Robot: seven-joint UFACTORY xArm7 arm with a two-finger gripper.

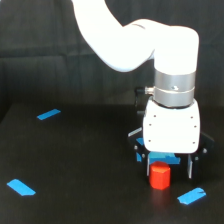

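Note:
A red block (160,176) stands on the dark table at the right, just below the gripper in the picture. My gripper (169,166) is low there, its two narrow fingers well apart, one to each side of the red block in the image. Whether they are level with the block in depth is hard to tell. A blue object (166,158) shows behind the red block, mostly hidden by the white hand.
Flat blue pieces lie on the table: one at far left (49,114), one at near left (21,187) and one at near right (191,196). The middle and left of the table are otherwise clear.

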